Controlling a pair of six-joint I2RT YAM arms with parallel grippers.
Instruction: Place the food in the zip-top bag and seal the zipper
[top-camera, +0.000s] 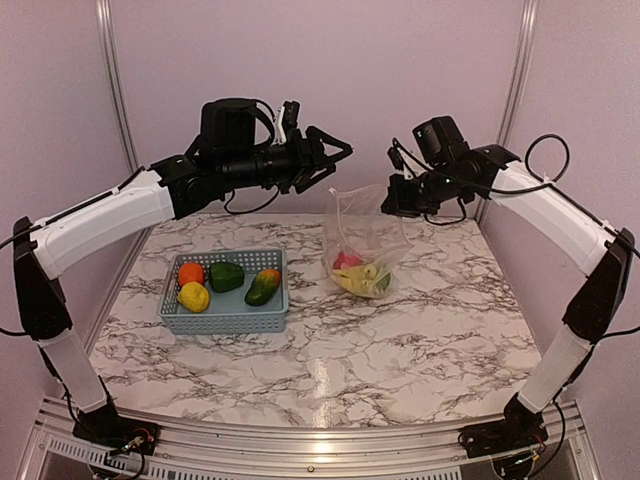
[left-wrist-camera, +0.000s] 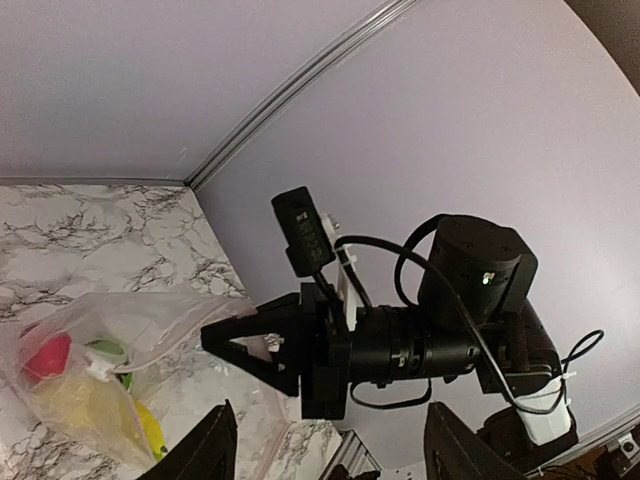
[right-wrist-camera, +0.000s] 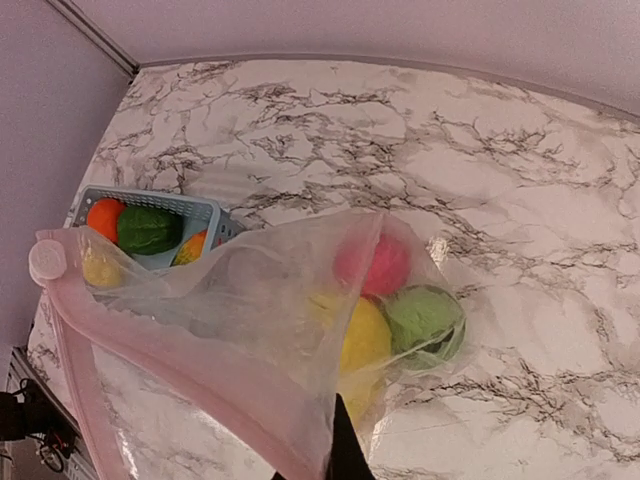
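A clear zip top bag (top-camera: 368, 222) hangs with its bottom on or near the table, held at one edge of its pink-rimmed mouth by my right gripper, which is shut on it. Inside the bag, the right wrist view shows a pink item (right-wrist-camera: 374, 264), a yellow item (right-wrist-camera: 366, 338) and a green item (right-wrist-camera: 426, 320) low down. At the free corner of the mouth is a round white zipper slider (right-wrist-camera: 47, 260). My left gripper (top-camera: 335, 165) stands open and empty, up and to the left of the bag; its fingers (left-wrist-camera: 208, 448) touch nothing.
A grey-blue basket (top-camera: 225, 322) on the left of the table holds an orange item (top-camera: 190, 273), a yellow lemon-like item (top-camera: 193, 297), a dark green item (top-camera: 226, 276) and a green-orange item (top-camera: 263, 287). The front of the marble table (top-camera: 330, 365) is clear.
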